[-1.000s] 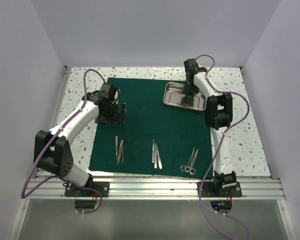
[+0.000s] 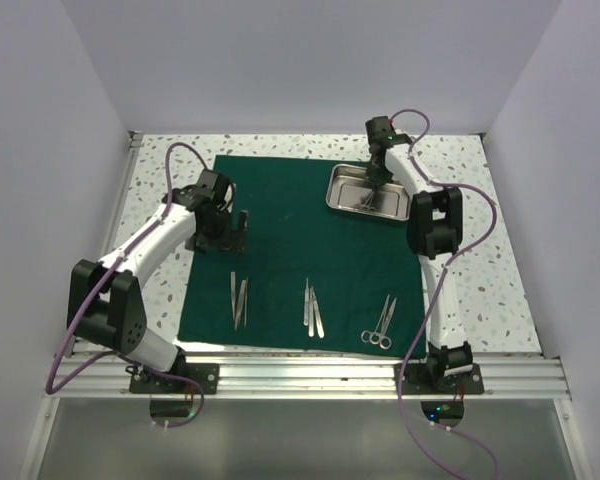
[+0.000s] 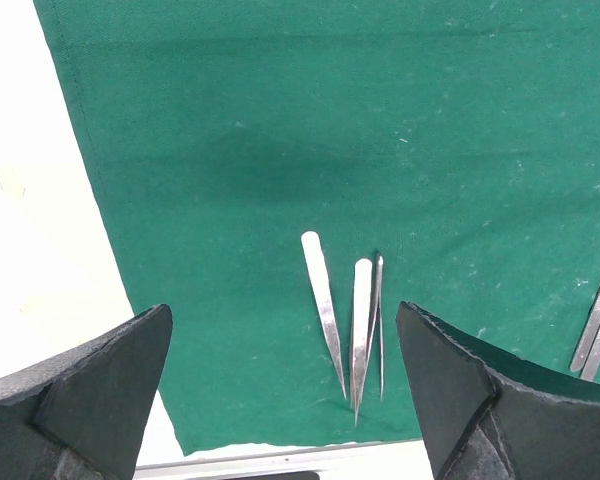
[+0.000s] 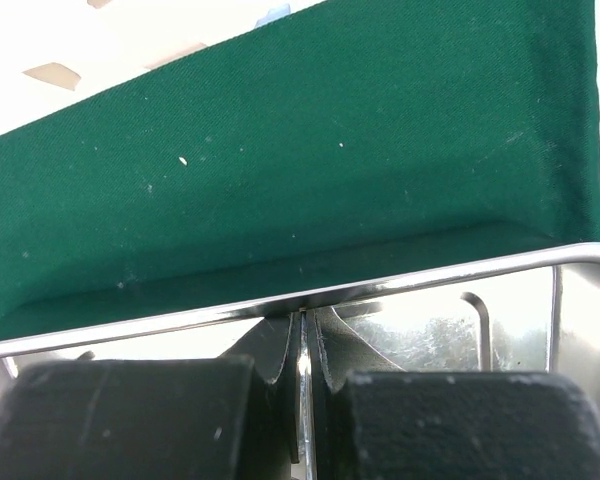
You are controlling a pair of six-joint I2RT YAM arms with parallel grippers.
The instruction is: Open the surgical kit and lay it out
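Observation:
The steel tray (image 2: 340,202) lies on the far right of the green cloth (image 2: 290,235). My right gripper (image 2: 371,186) reaches down into it, shut; in the right wrist view its fingertips (image 4: 322,330) meet just inside the tray rim (image 4: 430,281). A thin shiny strip shows between the fingers, but I cannot tell whether it is an instrument or the tray floor. Something slim and bright, perhaps an instrument (image 2: 366,203), shows in the tray below the gripper. My left gripper hangs open and empty over the cloth's left side.
Along the cloth's front lie three slim instruments (image 3: 361,320) at left, three scalpel-like handles (image 2: 311,312) in the middle and scissors-like tools (image 2: 378,330) at right. The middle and back left of the cloth are clear.
My right gripper has shifted slightly left within the tray. A bright slim shape now shows below it. The left gripper has moved slightly; the laid-out instruments stay put.

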